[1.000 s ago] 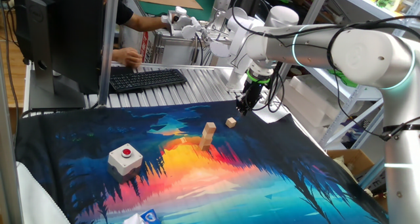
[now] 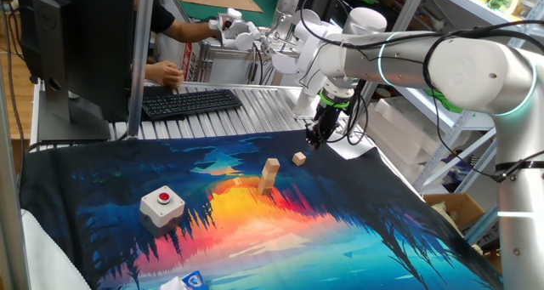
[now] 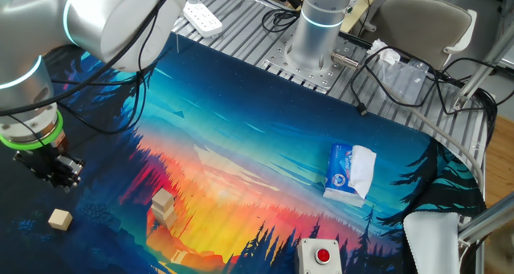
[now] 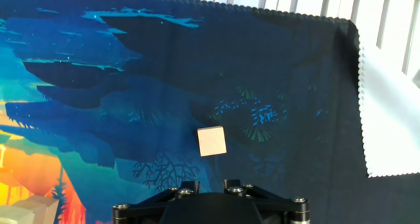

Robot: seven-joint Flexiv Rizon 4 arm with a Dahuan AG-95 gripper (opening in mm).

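Note:
A single pale wooden cube (image 4: 212, 141) lies on the dark part of the printed cloth, just ahead of the fingertips in the wrist view. Exterior view 2 has the same cube (image 3: 60, 219) at lower left. My gripper (image 2: 316, 144) hangs above the cloth, to the right of that cube (image 2: 299, 159) in exterior view 1 and apart from it. In the wrist view a gap shows between the black fingers, with nothing in it. A small upright stack of wooden blocks (image 2: 270, 166) stands nearby on the orange print; part of it (image 4: 38, 207) enters the wrist view at lower left.
A grey box with a red button (image 2: 162, 209) and a blue-and-white tissue pack (image 3: 340, 173) sit on the cloth. A monitor (image 2: 89, 60) and keyboard (image 2: 191, 104) stand beyond its edge. Around the lone cube the cloth is clear.

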